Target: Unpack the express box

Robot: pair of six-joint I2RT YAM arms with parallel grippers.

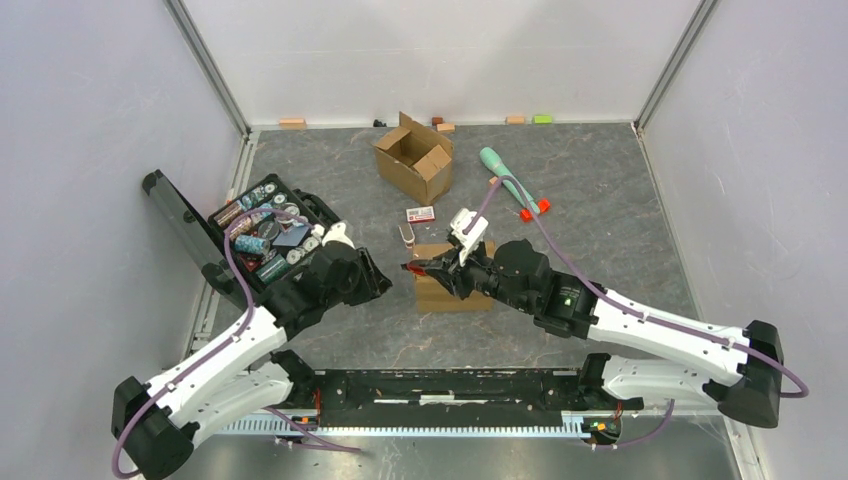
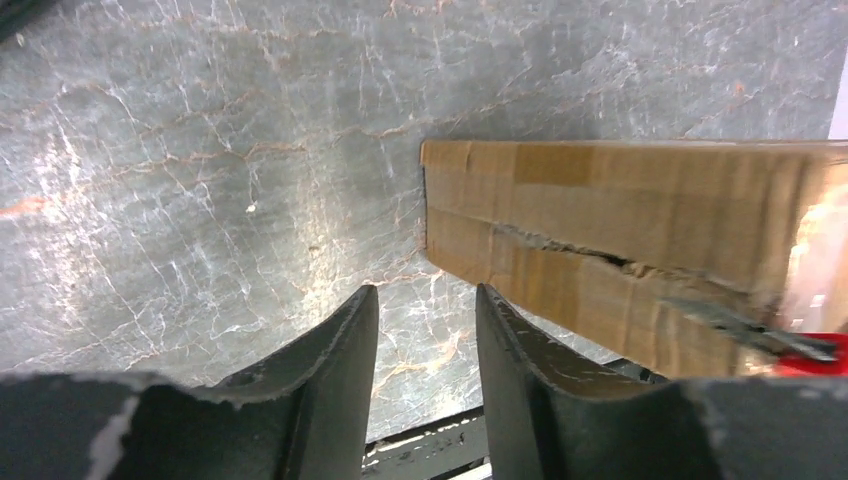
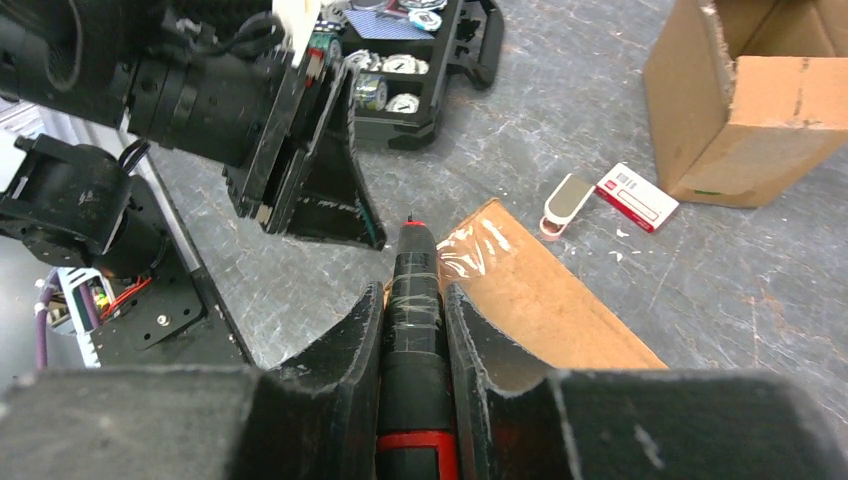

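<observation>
The cardboard express box (image 1: 447, 297) lies in front on the grey floor. In the left wrist view, a dark slit runs along the taped face of the box (image 2: 590, 200). My right gripper is shut on a black cutter with red parts (image 3: 412, 345). The cutter (image 1: 417, 268) reaches over the box's left side; whether its blade touches the cardboard cannot be told. Just left of the box, my left gripper stands part open, bare floor showing between its fingers and no contact with the box visible.
An open toolbox (image 1: 262, 232) full of rolls and cans lies to the left. Behind the box are an empty open carton (image 1: 415, 165), a red-and-white packet (image 1: 420, 214), a small clip-like item (image 1: 407, 234) and a green bat-like object (image 1: 510, 180). Floor at right is clear.
</observation>
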